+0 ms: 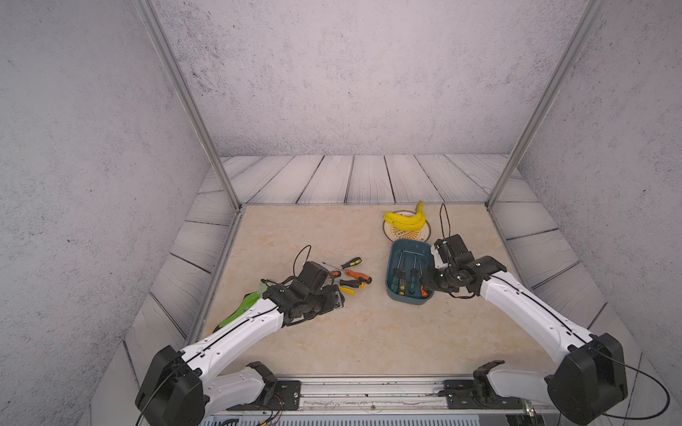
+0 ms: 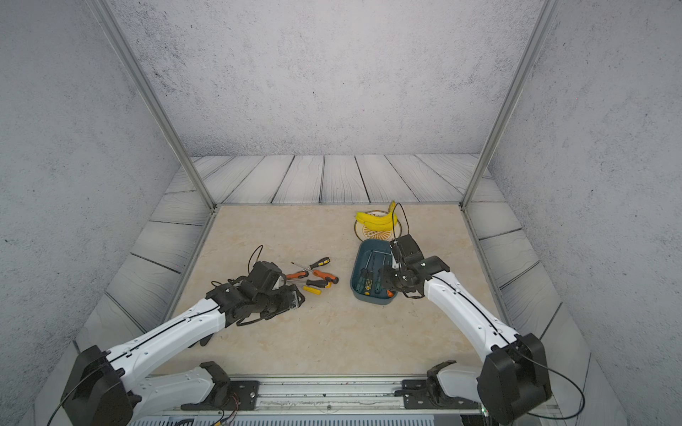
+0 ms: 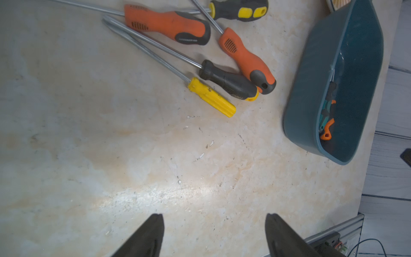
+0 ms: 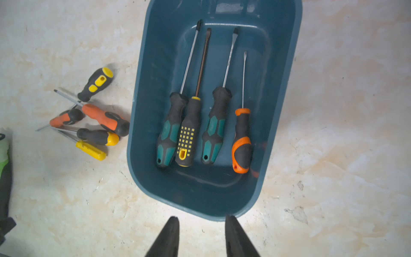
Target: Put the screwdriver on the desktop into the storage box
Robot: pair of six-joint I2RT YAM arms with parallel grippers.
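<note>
Several screwdrivers lie in a loose cluster on the table: two orange-handled, one yellow-handled, one black with a yellow end, and one black-and-yellow. The blue storage box stands to their right. Inside it, several screwdrivers lie side by side, among them a green-and-black one and an orange-and-black one. My left gripper is over bare table on the cluster's near side, open and empty. By the box's near end in the right wrist view, my right gripper is partly open with nothing between its fingertips.
Bananas rest on a round plate behind the box. A green item lies at the table's left, partly behind my left arm. The front middle of the table is free.
</note>
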